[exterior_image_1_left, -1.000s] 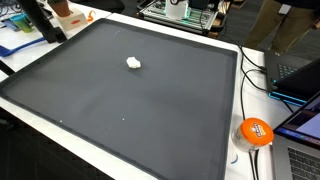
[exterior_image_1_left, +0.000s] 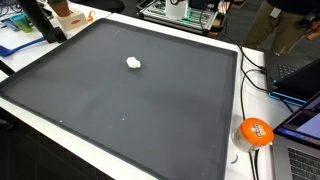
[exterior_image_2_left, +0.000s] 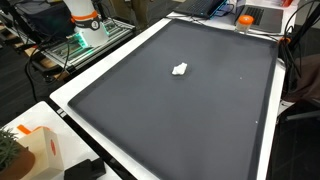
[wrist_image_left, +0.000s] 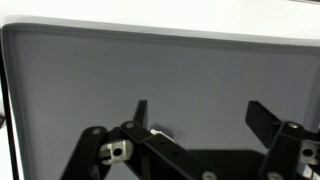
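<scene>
A small crumpled white piece (exterior_image_1_left: 133, 62) lies on the grey board (exterior_image_1_left: 150, 110), in its upper middle part in exterior view 1. The other exterior view has the same white piece (exterior_image_2_left: 180, 69) in the upper middle of the board. In the wrist view my gripper is open above the board, its two black fingers wide apart with mostly grey surface seen between them. A bit of the white piece (wrist_image_left: 157, 130) shows there beside the left finger, mostly covered by the gripper body. Neither exterior view shows the fingers.
An orange-lidded jar (exterior_image_1_left: 252, 134) stands by the board's right edge, close to a laptop (exterior_image_1_left: 297, 160). Cables run along that side. At the opposite side, a potted plant (exterior_image_2_left: 12, 150) stands beyond the board's corner. Most of the board is bare.
</scene>
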